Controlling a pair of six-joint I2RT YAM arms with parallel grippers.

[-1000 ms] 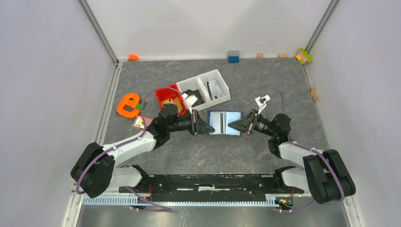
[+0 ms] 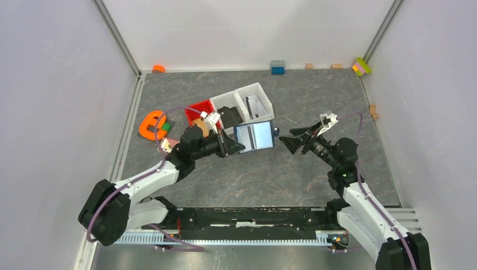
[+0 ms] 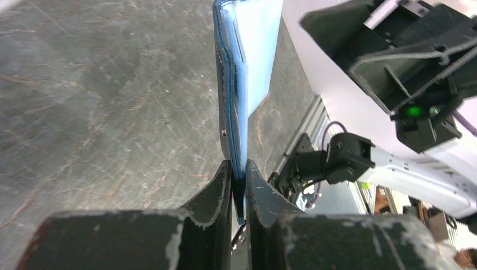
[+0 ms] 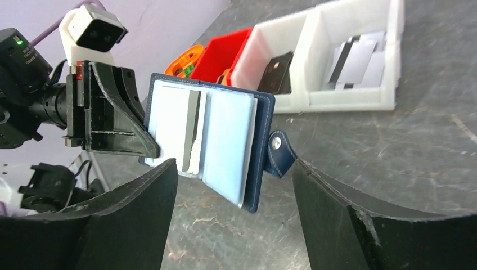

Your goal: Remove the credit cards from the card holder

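An open card holder [image 2: 253, 135] with blue trim, pale inside with white and grey card-like layers, is held up near the table's middle. My left gripper is shut on its edge; in the right wrist view the holder [image 4: 228, 143] faces the camera, its snap strap [image 4: 280, 154] sticking out to the right. My right gripper [image 2: 288, 140] stands open to the right of the holder, apart from it, nothing between its fingers.
A white two-part bin [image 2: 260, 117] with dark items and pale cards lies behind the holder, beside a red bin [image 2: 198, 105]. An orange toy [image 2: 147, 125] is at left. The table's right and front areas are clear.
My right gripper has backed away to the right and up from the holder. My left gripper has moved slightly left and back, tilting the holder with it.
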